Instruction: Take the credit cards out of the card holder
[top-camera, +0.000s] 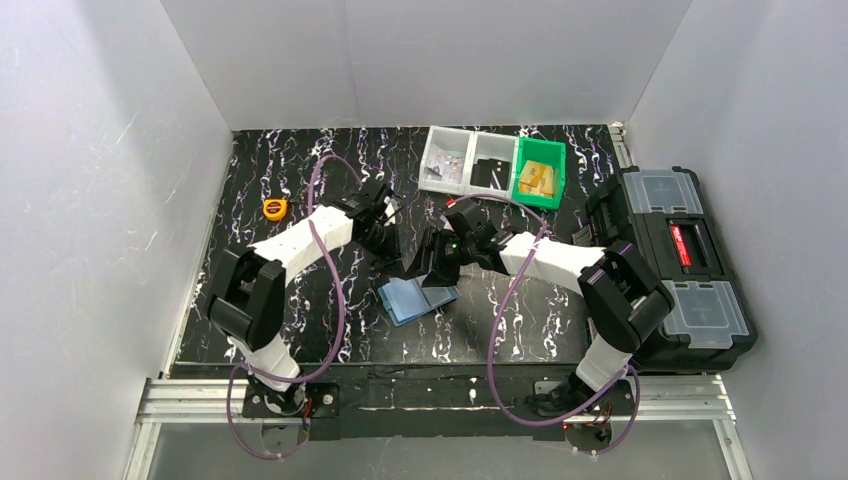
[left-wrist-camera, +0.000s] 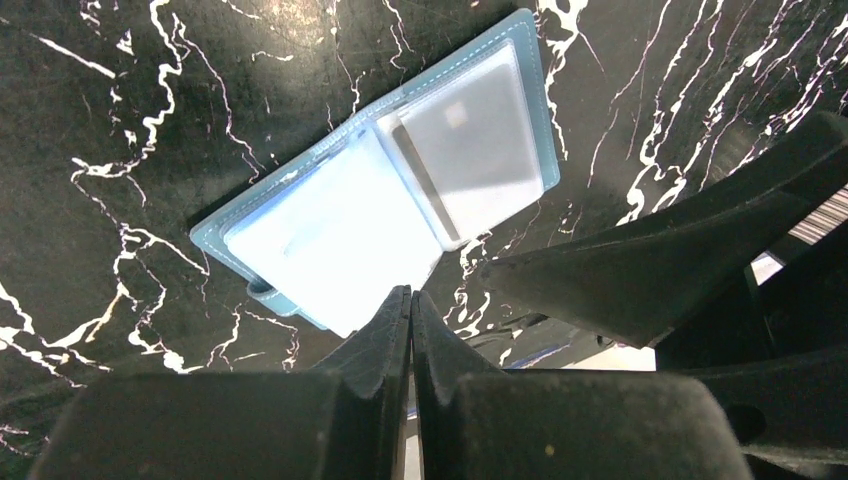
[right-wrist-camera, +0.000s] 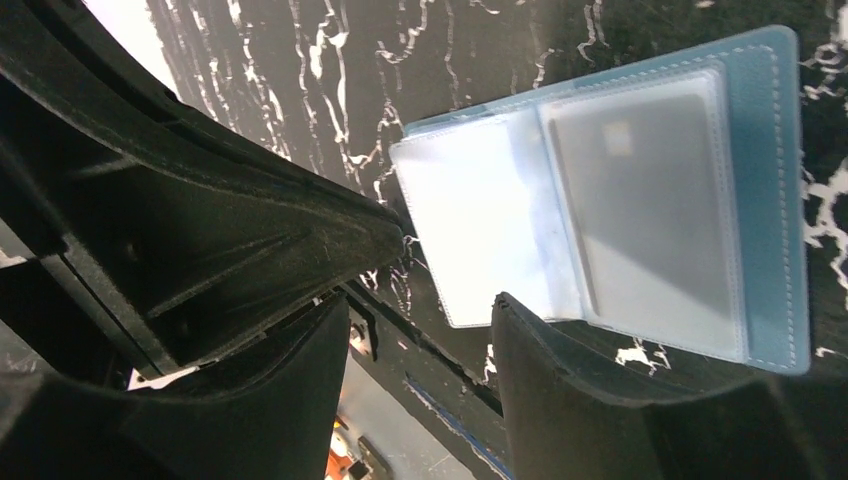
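An opened blue card holder (top-camera: 404, 306) with clear sleeves lies flat on the dark marbled table. In the left wrist view the holder's blue border (left-wrist-camera: 545, 130) shows around a bright white pocket (left-wrist-camera: 345, 225) and a greyish sleeve (left-wrist-camera: 475, 135). Whether cards sit inside the sleeves I cannot tell. My left gripper is shut beside the holder's near edge, with nothing showing between its fingertips. Over the other side, my right gripper stands open and empty; the holder (right-wrist-camera: 788, 200) lies beyond its fingers, apart from them as seen in the right wrist view.
At the back, a white divided tray (top-camera: 432, 160) and a green bin (top-camera: 560, 170) hold small items. A yellow tape measure (top-camera: 275, 209) sits at the left. The black toolbox (top-camera: 690, 260) fills the right side. Bare table surrounds the holder.
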